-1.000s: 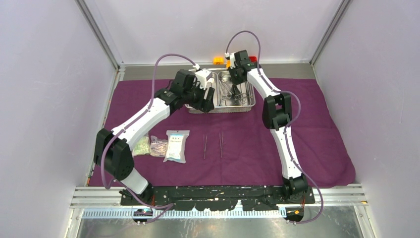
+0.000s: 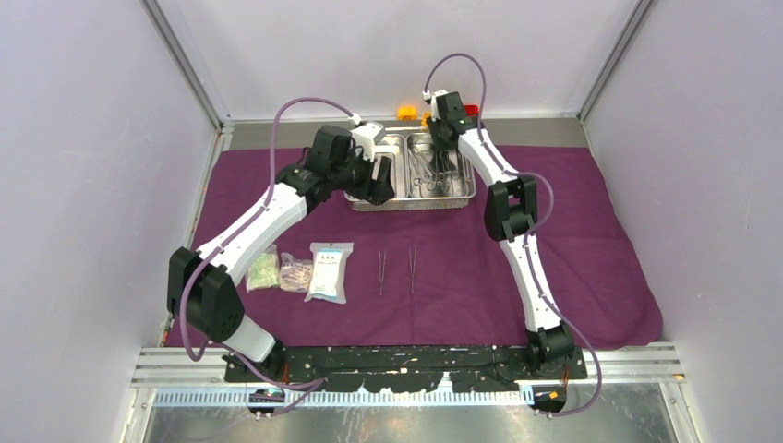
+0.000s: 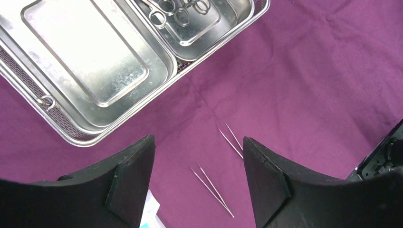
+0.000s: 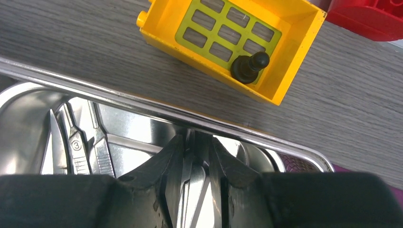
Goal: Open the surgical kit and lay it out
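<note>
At the back of the cloth sits the metal instrument tray (image 2: 411, 205). Scissor-like instruments with ring handles (image 3: 182, 16) lie in its right compartment, where scalpel handles (image 4: 100, 147) also show. My right gripper is down in that compartment by the far wall, its fingers parted, with slim metal instruments (image 4: 185, 194) in and below the gap. Contact with them cannot be made out. My left gripper hovers by the tray's front left, open and empty. Two pairs of tweezers (image 2: 382, 273) (image 2: 413, 270) lie side by side on the cloth.
A white labelled pouch (image 2: 329, 273), a bag of small balls (image 2: 295, 274) and a green-filled bag (image 2: 264, 270) lie front left. Behind the tray stand a yellow box (image 4: 204, 59) and a red box (image 4: 368, 21). The cloth's right side is free.
Over the last second my left gripper has shifted slightly left. The right gripper has edged a little toward the back of the tray. The tweezers and bags are unmoved.
</note>
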